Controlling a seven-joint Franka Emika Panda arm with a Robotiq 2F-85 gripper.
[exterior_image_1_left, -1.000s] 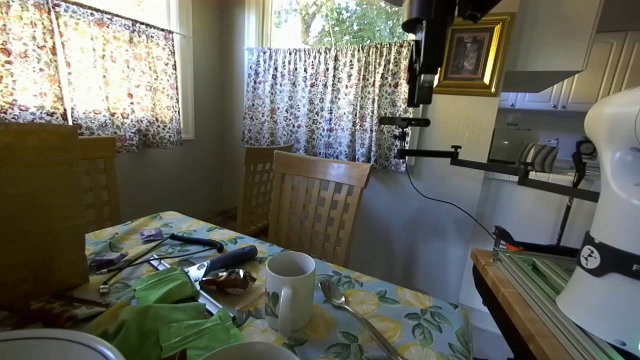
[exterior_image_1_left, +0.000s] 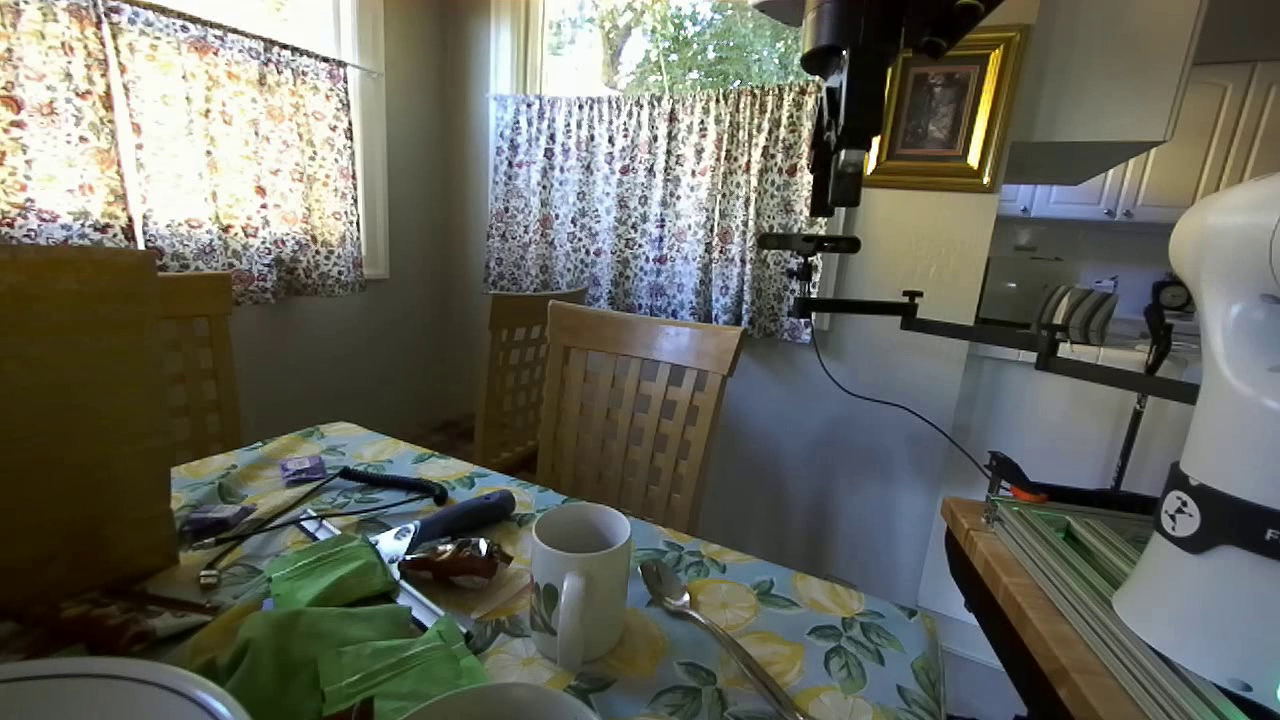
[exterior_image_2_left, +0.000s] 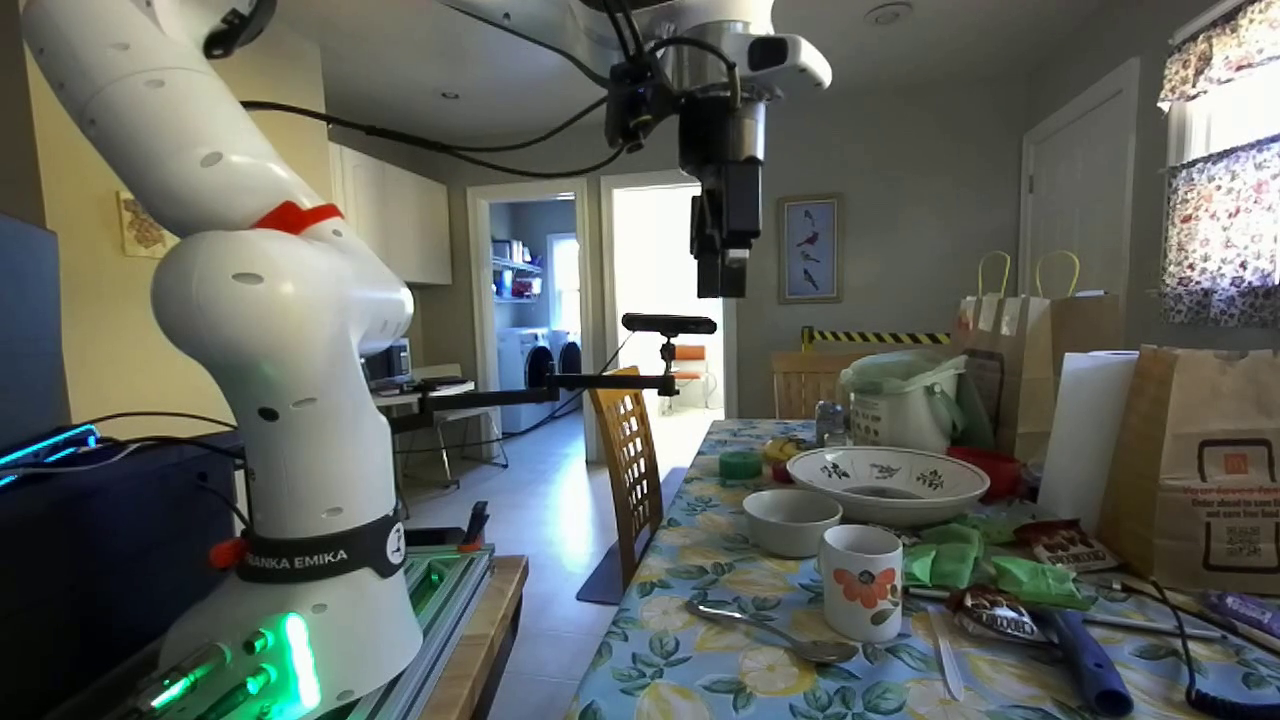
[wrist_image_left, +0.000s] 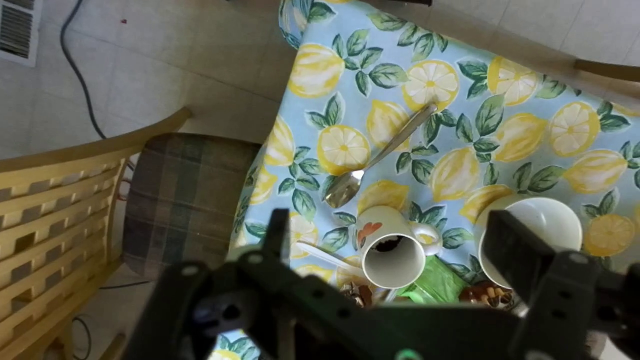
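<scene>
High above the table, my gripper points down and stands open. Its two dark fingers are far apart in the wrist view, with nothing held between them. A white mug with an orange flower (exterior_image_2_left: 861, 584) stands upright on the table, well below the gripper; something dark lies inside it. Beside the mug rests a metal spoon (wrist_image_left: 379, 157), its bowl close to the mug and its handle pointing away. A white bowl (exterior_image_2_left: 792, 521) stands on the mug's handle side, partly covered by one finger in the wrist view.
Green packets (exterior_image_1_left: 348, 648), wrapped snacks (exterior_image_1_left: 457, 562) and a dark-handled tool (exterior_image_1_left: 465, 515) crowd the table beyond the mug. A large patterned bowl (exterior_image_2_left: 890, 470) and paper bags (exterior_image_2_left: 1212, 468) stand farther along. Bare tablecloth (wrist_image_left: 522, 138) surrounds the spoon. A chair (exterior_image_1_left: 636, 396) borders the table.
The gripper has shifted only very slightly in exterior view 1. The mug, spoon and other table items are in the same places.
</scene>
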